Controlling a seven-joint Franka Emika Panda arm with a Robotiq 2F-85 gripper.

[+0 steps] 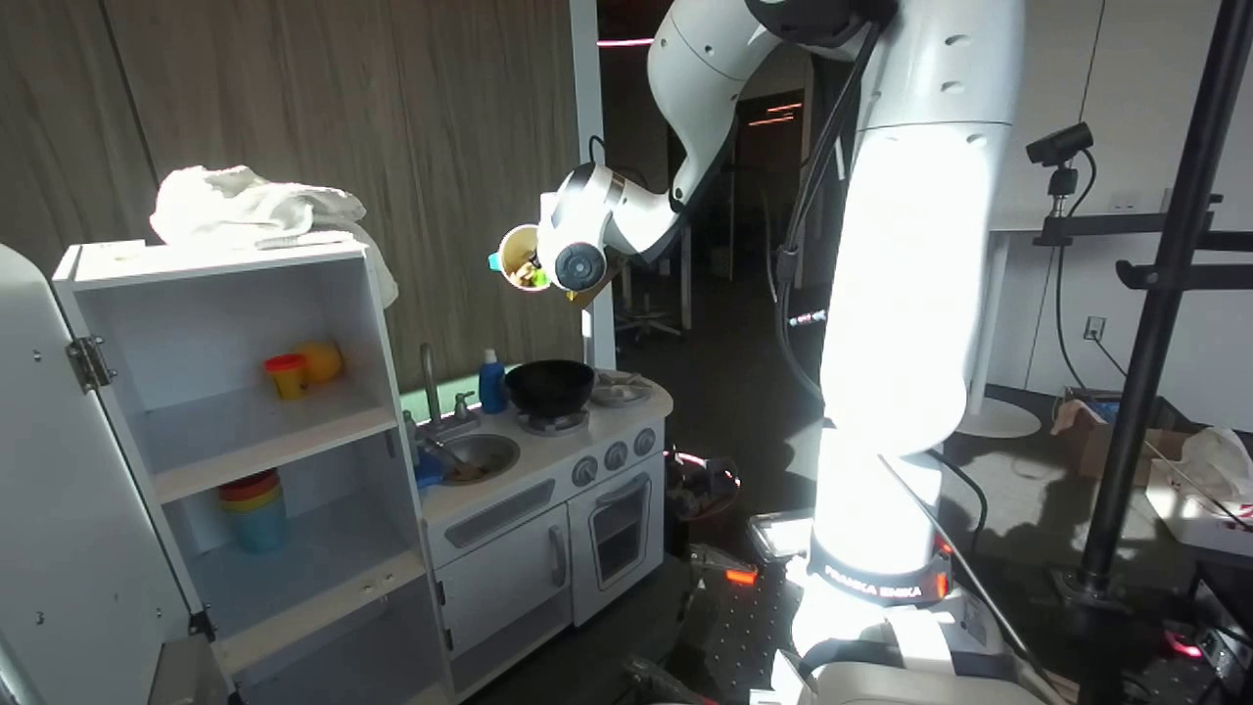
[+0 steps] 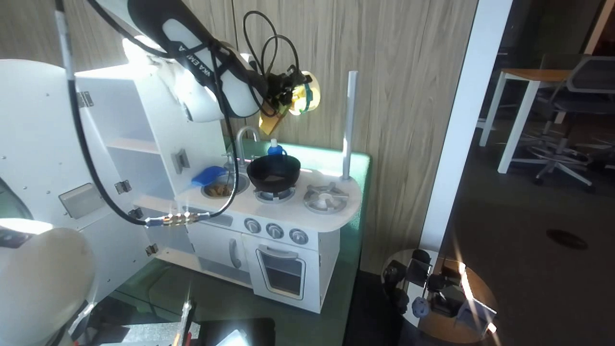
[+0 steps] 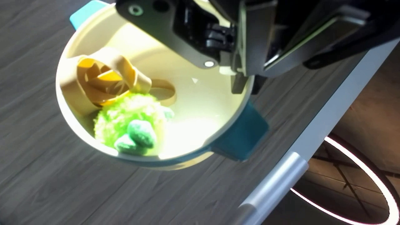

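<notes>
My gripper is shut on the rim of a cream pot with teal handles. One finger reaches inside the wall. The pot hangs tilted in the air, its mouth facing the wrist camera. In it lie a fuzzy green toy with darker green bits and a tan looped strip, both against the wall away from the gripper. Exterior view 1 shows the pot high above the toy stove, before the wood wall. From exterior view 2 its outside shows, beyond the stove's back edge.
Below stands a toy kitchen with a black pan on one burner, a free burner, a sink and a blue bottle. Left of it, an open cabinet holds cups; white cloth lies on top. A grey post rises behind the stove.
</notes>
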